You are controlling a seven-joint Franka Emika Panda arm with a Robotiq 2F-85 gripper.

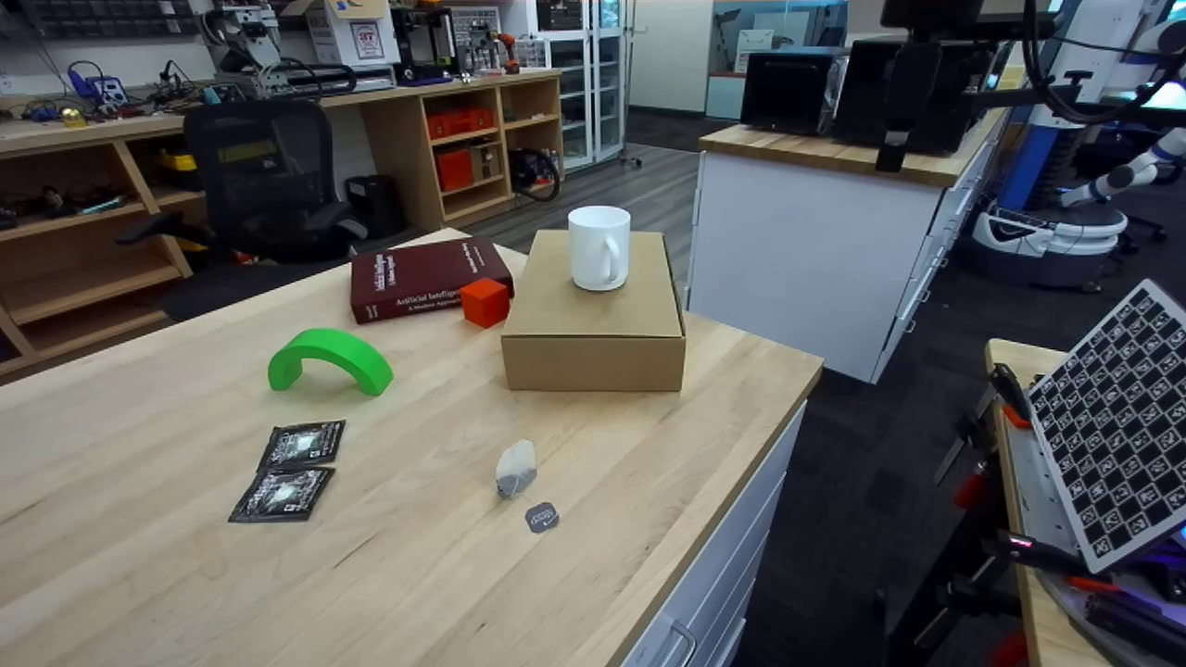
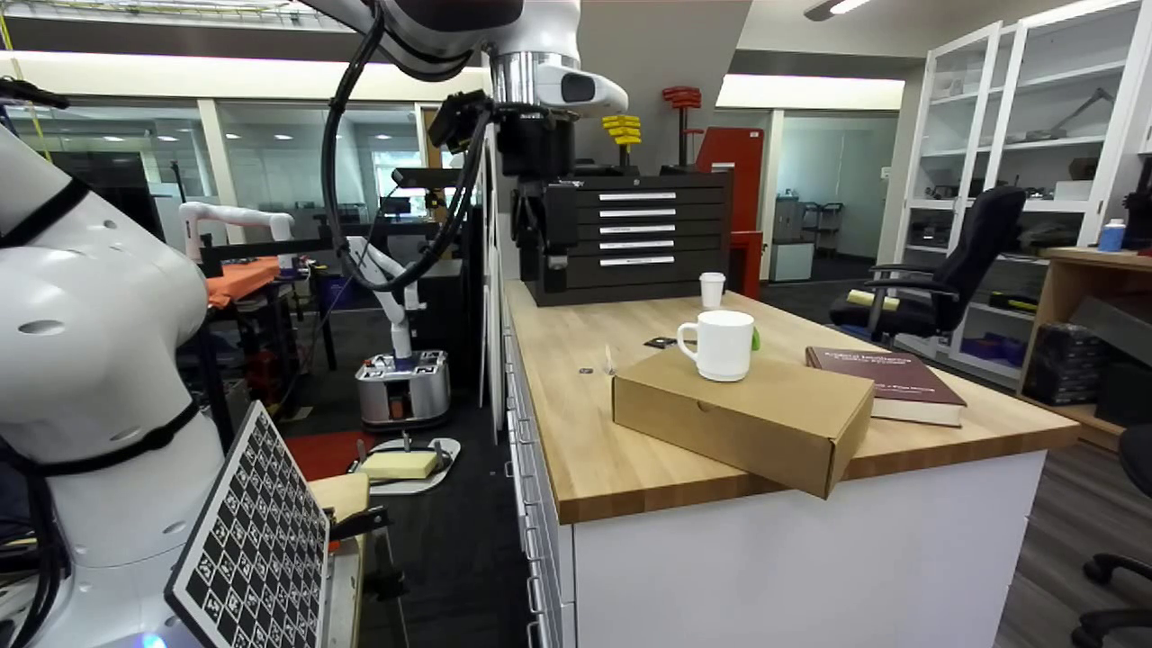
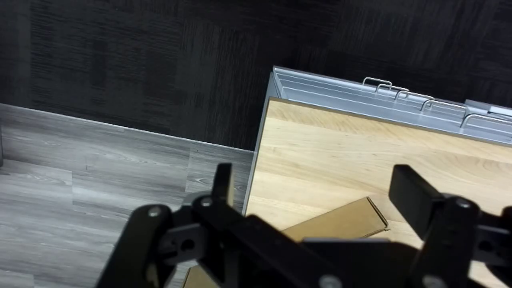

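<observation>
My gripper is open in the wrist view, its two dark fingers wide apart with nothing between them. It hangs high above the table edge in exterior view 2. A white mug stands upright on a closed cardboard box at the table's far end. On the bare wood in front of the box lie a teabag and its dark tag. Two black sachets lie to their left, touching or nearly so. A green arch block stands behind the sachets.
A dark red book and a red-orange cube sit left of the box. One box corner overhangs the table edge in exterior view 2, where a white cup stands farther back. The table's near part is clear.
</observation>
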